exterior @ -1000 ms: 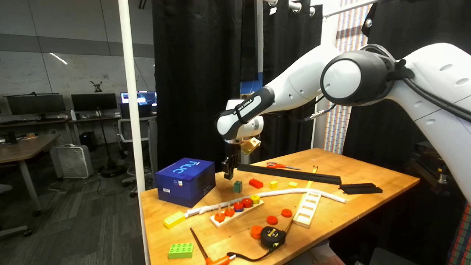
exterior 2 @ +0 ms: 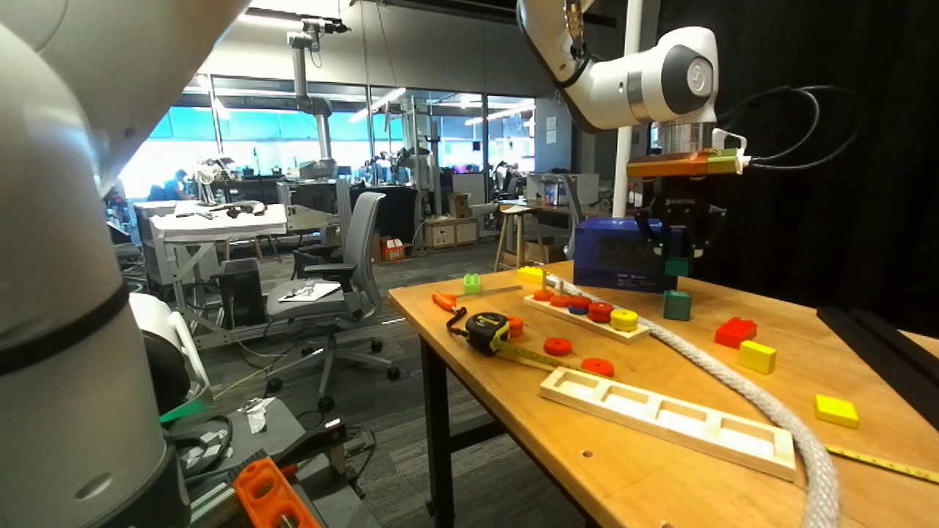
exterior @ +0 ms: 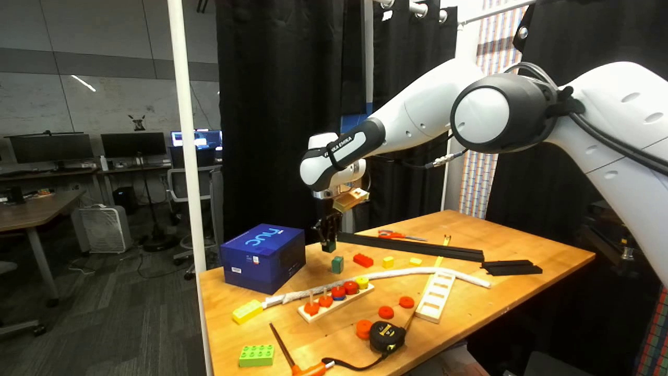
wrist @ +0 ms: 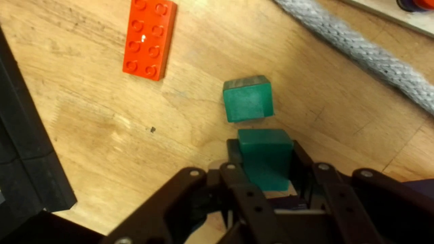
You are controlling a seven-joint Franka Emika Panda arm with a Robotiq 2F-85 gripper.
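My gripper is shut on a green block (wrist: 266, 164), its fingers pressing the block's two sides. In exterior view 1 that held block (exterior: 329, 246) hangs above the table near the blue box. A second green block (wrist: 249, 101) stands on the wood just beyond it in the wrist view, apart from the gripper. In exterior view 2 the held block (exterior 2: 677, 265) shows above and behind the standing one (exterior 2: 677, 305); how far apart they are in height is hard to judge.
A red brick (exterior: 363, 260) and yellow blocks (exterior: 388, 261) lie nearby. The blue box (exterior: 263, 256) stands close to the gripper. A grey rope (wrist: 362, 48) crosses the table, with a peg board (exterior: 338, 304) in front. Black rails (exterior: 413, 246) lie behind.
My gripper's arm end has shifted slightly and its tilt differs: the hand now hangs more upright. The green block between the fingers shows clearly now. The standing block has not moved.
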